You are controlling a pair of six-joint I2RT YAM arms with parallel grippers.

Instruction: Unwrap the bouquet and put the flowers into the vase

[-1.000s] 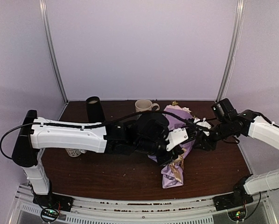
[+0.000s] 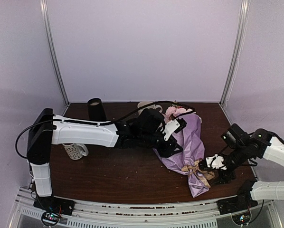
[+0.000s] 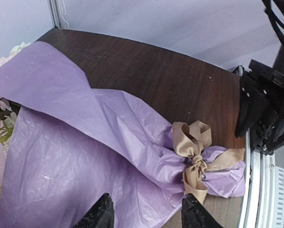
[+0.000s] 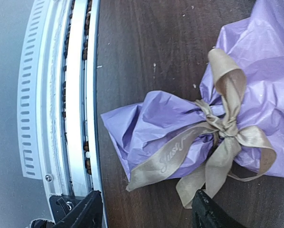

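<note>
Pink flowers (image 2: pixel 174 111) lie at the far end of a purple wrapped bouquet (image 2: pixel 193 142), which rests on the table. A tan ribbon bow (image 4: pixel 227 128) ties the wrap near its narrow end. My left gripper is open above the left side of the wrap, with nothing between its fingers. By the bow, on its right in the top view, is my right gripper (image 2: pixel 219 172); it stands open and empty, and its fingertips (image 4: pixel 87 209) appear below the narrow end in the right wrist view. A black vase-like container (image 2: pixel 96 110) stands at the back left.
A mug (image 2: pixel 144 105) at the back is partly covered by the left arm. Another patterned mug (image 2: pixel 75 151) sits at the left under that arm. Bare table (image 2: pixel 118 178) lies front and centre. A metal rail (image 4: pixel 75 95) borders the front edge.
The left gripper has moved back and down from over the ribbon. The right gripper has come forward from the bouquet's right side to the bow. The wrap's narrow end had swung right earlier and its flap now lies opened.
</note>
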